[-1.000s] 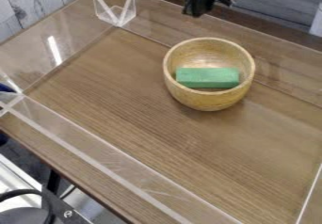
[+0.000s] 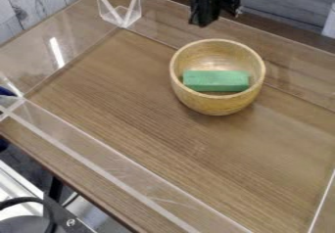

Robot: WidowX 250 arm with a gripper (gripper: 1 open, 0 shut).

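A wooden bowl (image 2: pixel 217 100) sits right of the tabletop's centre, holding a green rectangular block (image 2: pixel 216 80) that lies crosswise inside it. My dark gripper (image 2: pixel 203 18) hangs at the top of the view, above and behind the bowl, apart from it. It looks shut, with nothing visible between its fingers, though its upper part is cut off by the frame.
The wooden table (image 2: pixel 124 149) is mostly bare around the bowl. A clear plastic piece (image 2: pixel 118 12) stands at the back left. Transparent strips run along the left side. A dark curved object (image 2: pixel 33 217) is at the bottom left corner.
The gripper has shifted slightly and come a little lower into view over the last moment. The bowl and green block have not moved.
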